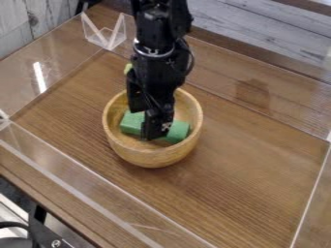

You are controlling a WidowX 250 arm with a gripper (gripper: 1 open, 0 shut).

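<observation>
My black gripper [151,116] hangs from the top of the view down into a light wooden bowl [153,153] near the middle of the table, open, its fingers at a single green block [167,132] lying in the bowl. Parts of the block are hidden behind the fingers, and whether these touch it cannot be told. A small yellowish thing [130,68] is partly visible behind the arm.
The wooden table [246,165] is clear to the right and left of the bowl. A clear plastic container [104,29] stands at the back left. A black cable or part [14,231] is at the lower left edge.
</observation>
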